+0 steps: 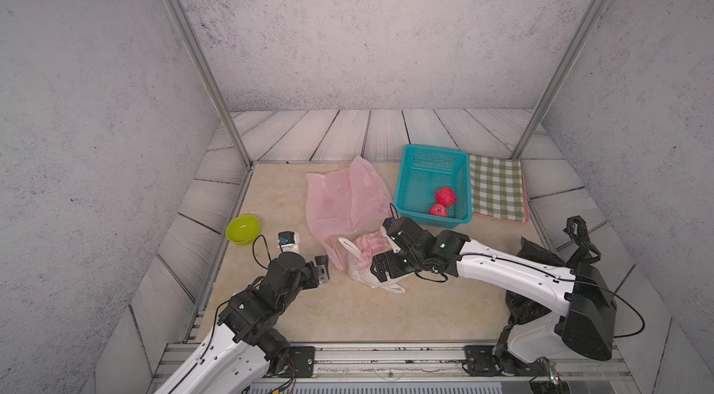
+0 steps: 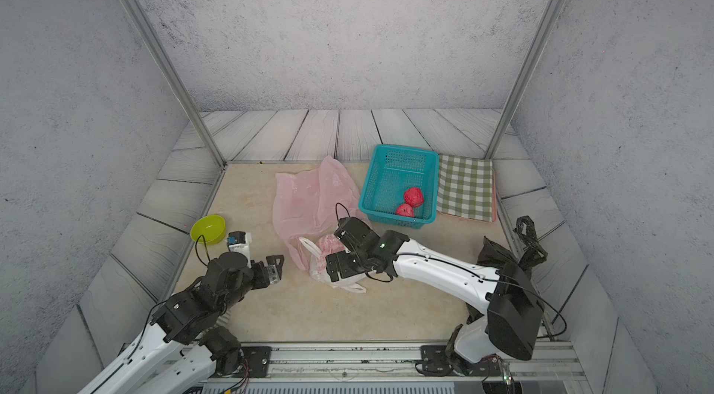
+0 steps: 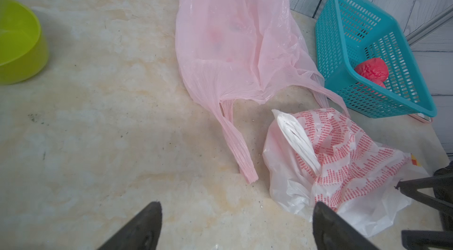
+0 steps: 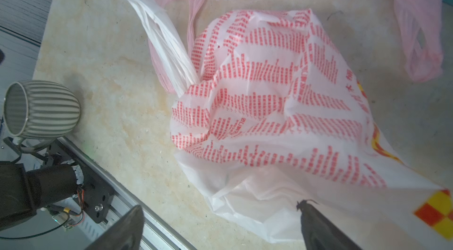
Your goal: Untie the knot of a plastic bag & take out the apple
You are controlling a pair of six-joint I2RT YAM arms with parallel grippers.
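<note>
A white plastic bag with red print (image 4: 264, 108) lies crumpled at the middle of the table, a white twisted handle (image 4: 165, 42) at its left; whether it holds an apple cannot be seen. Behind it an empty-looking pink bag (image 3: 236, 42) lies spread out. My right gripper (image 1: 383, 267) is open over the right part of the white bag, nothing held. My left gripper is open above bare table, left of the white bag.
A teal basket (image 1: 416, 170) with two red round things (image 1: 444, 197) stands at back right, beside a checked cloth (image 1: 497, 185). A green bowl (image 1: 242, 228) is at left. The table's front is clear but for a ribbed mug at left.
</note>
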